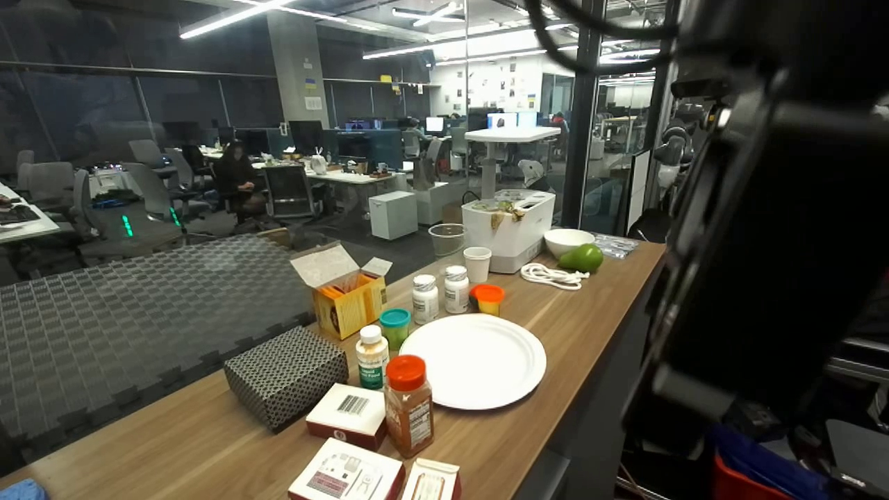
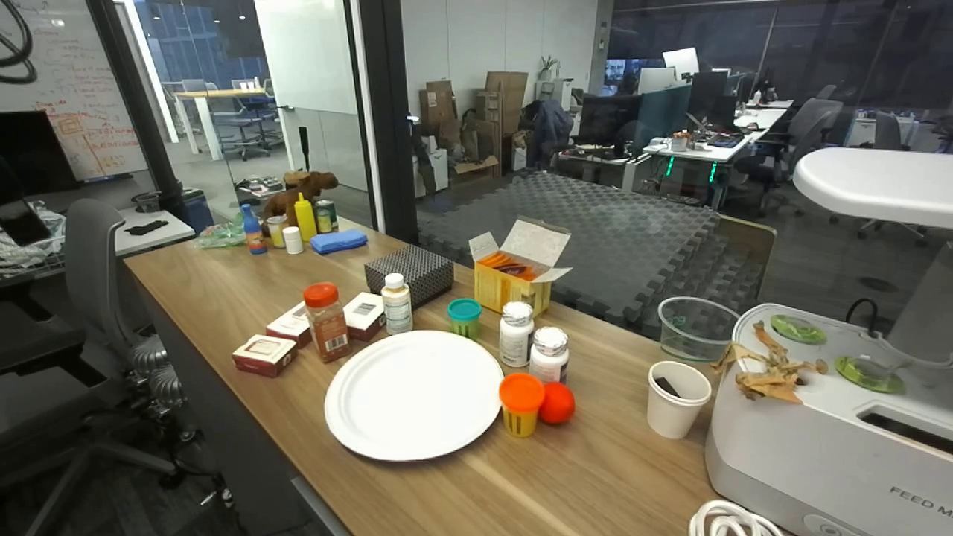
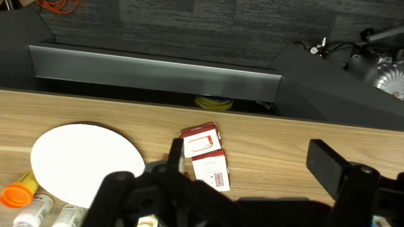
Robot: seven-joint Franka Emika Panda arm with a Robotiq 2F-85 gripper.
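In the wrist view my gripper stands open above the wooden counter, its two black fingers [image 3: 326, 168] wide apart. Nothing is held between them; two small red-and-white boxes [image 3: 200, 140] show far below in the gap, nearer the left finger. Exterior view 1 has a large dark blurred part of the arm [image 1: 750, 250] along its right side, close to the camera, and the fingertips cannot be made out there. A white plate [image 2: 413, 393] lies flat on the counter. Beside it stands a red-lidded spice jar [image 2: 325, 323], partly hidden behind my left finger in the wrist view.
Around the plate are white bottles [image 2: 516, 335], an orange-lidded tub [image 2: 520, 403], a red ball [image 2: 556, 403], a teal-lidded tub [image 2: 464, 317] and an open yellow box [image 2: 514, 277]. A black patterned box [image 2: 411, 272] sits behind. A white planter machine [image 2: 822, 429] occupies one end.
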